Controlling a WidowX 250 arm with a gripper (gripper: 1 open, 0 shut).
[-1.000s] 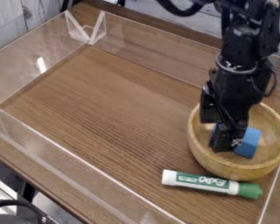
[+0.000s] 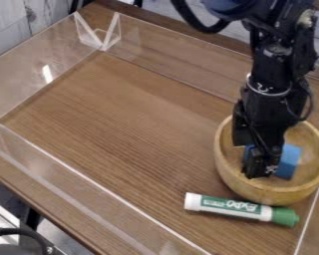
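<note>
A black robot gripper (image 2: 262, 159) hangs down into a yellow bowl (image 2: 242, 184) at the right of the camera view, its fingers around or beside a small blue object (image 2: 289, 157) inside. The gripper is open; whether both fingertips touch the blue object is hard to tell. A green and white tube (image 2: 242, 207) lies on the wooden surface just in front of the bowl.
The wooden table (image 2: 109, 120) is clear across the middle and left. Clear plastic edges run along the left and back. A dark cable lies at the lower left corner.
The gripper has shifted slightly within the bowl, lower around the blue object. The bowl and tube look nearly unchanged.
</note>
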